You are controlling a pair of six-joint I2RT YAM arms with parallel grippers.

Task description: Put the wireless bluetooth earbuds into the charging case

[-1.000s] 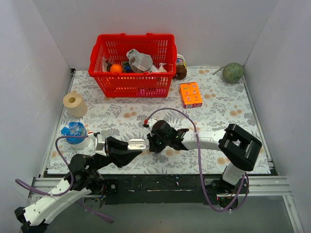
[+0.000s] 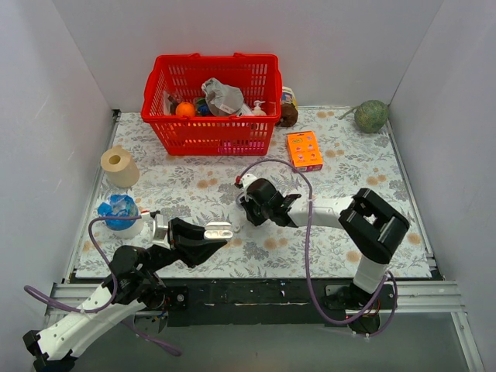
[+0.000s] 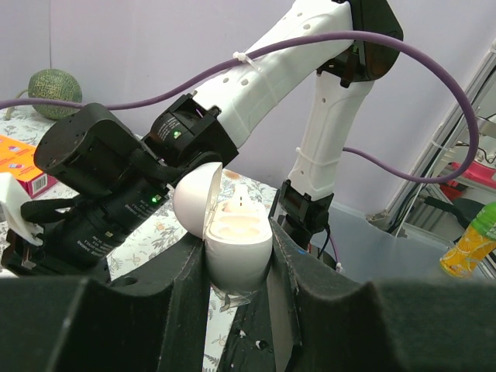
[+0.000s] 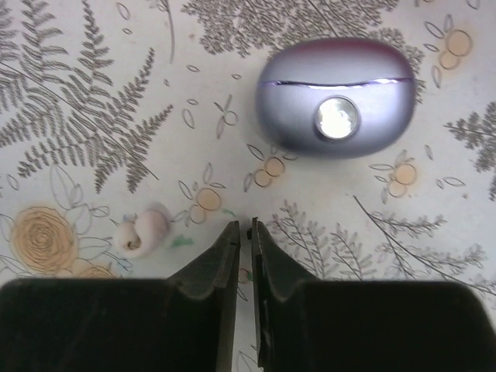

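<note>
A white charging case [image 3: 239, 260] with its lid [image 3: 195, 195] raised is clasped by my left gripper [image 2: 220, 235], which is shut on it above the table. On the patterned cloth lies a small white earbud [image 4: 143, 232], seen low left in the right wrist view; a pale speck in the top view may be it. My right gripper points down beside the earbud, its fingers parted by a narrow gap with nothing held. A closed mauve-grey case with a round silver button [image 4: 337, 118] appears farther up in the right wrist view; I cannot match it in the top view.
At the back stands a full red basket [image 2: 221, 138]; an orange box [image 2: 304, 151] is to its right, a melon [image 2: 371, 116] farther right. A paper roll [image 2: 120, 167] and blue-lined bin [image 2: 118, 211] occupy the left. Cloth between right arm and orange box is clear.
My right gripper has shifted slightly back and to the right, uncovering a pale speck on the cloth near the held case. The left arm and its case have stayed still.
</note>
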